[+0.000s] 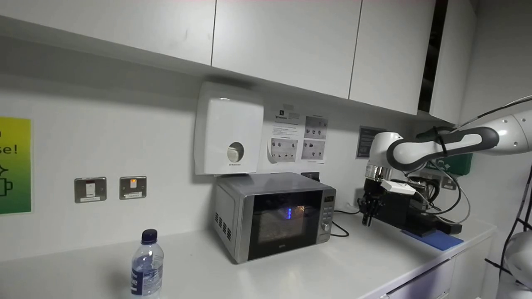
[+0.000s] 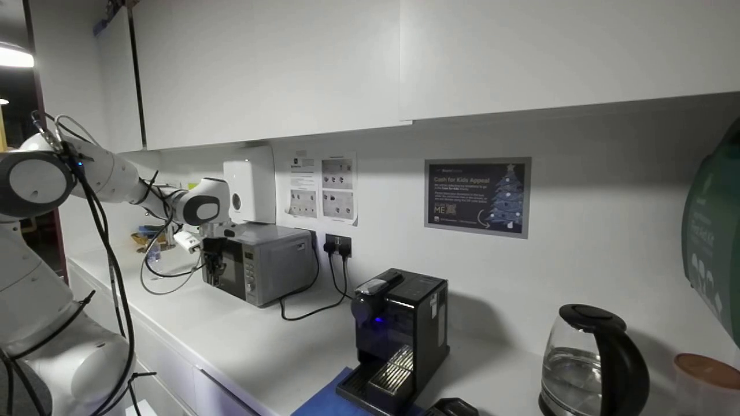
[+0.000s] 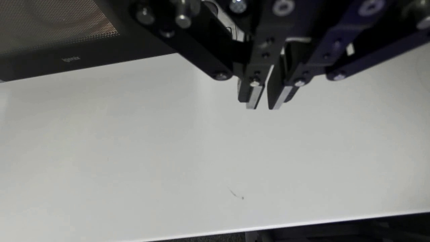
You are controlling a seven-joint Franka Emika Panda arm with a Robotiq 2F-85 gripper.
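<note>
Seen from the wrist, my gripper has its two fingers close together, a narrow gap between them and nothing in it. Bare white counter (image 3: pixel 133 153) lies below. In exterior view 1 the gripper (image 1: pixel 367 222) points down above the counter, right of the grey microwave (image 1: pixel 239 219), apart from it. The microwave door is closed and a blue light shows on its glass. At the left front stands an upright clear water bottle (image 1: pixel 152 264) with a dark blue cap, well away from my gripper.
A black coffee machine (image 2: pixel 433 319) sits partly on a blue mat (image 2: pixel 322 398); a glass kettle (image 2: pixel 572 367) stands further right. Cables (image 2: pixel 305 315) trail behind the microwave. Cupboards (image 1: pixel 289 45) overhang the counter. Counter in front of the microwave is clear.
</note>
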